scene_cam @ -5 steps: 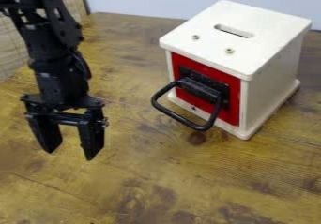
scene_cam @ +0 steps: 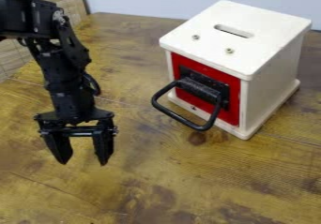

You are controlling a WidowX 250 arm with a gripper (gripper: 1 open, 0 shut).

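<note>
My black gripper (scene_cam: 82, 147) hangs at the left over the wooden table, fingers apart and pointing down, nothing between them. To its right stands a white wooden box (scene_cam: 273, 78) with a slotted, flat top and a red front panel (scene_cam: 185, 66). A black looped handle (scene_cam: 168, 111) sticks out from that panel toward the lower left, apart from the gripper.
The wooden table (scene_cam: 201, 190) is clear in front of the box and gripper. A woven or light wooden panel (scene_cam: 10, 54) is at the far left edge, behind the arm, and a pale wall runs along the back.
The arm has shifted slightly to the right and a little down, its fingers staying apart. The box and handle have not moved.
</note>
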